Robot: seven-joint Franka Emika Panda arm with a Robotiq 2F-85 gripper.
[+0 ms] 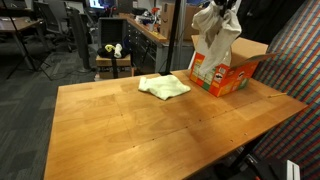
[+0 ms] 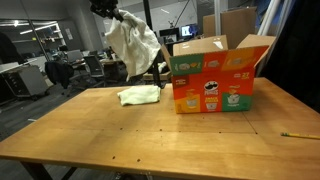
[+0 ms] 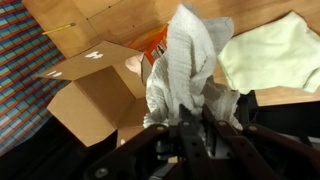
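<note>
A whitish cloth (image 1: 216, 32) hangs from my gripper, high beside the open cardboard box. In exterior view 2 that cloth (image 2: 134, 44) droops in the air to the left of the box (image 2: 214, 80), whose printed sides are orange, red and green. My gripper is shut on the cloth in the wrist view, where bunched fabric shows between and above the fingers. The box (image 3: 97, 95) has its flaps spread there, with the cloth covering part of its edge. A second, pale cloth (image 1: 164, 87) lies flat on the table, apart from the gripper.
The wooden table (image 1: 110, 125) is bare over its left and front parts. A pencil-like stick (image 2: 303, 136) lies right of the box. Chairs (image 1: 113, 50) and desks stand behind the table.
</note>
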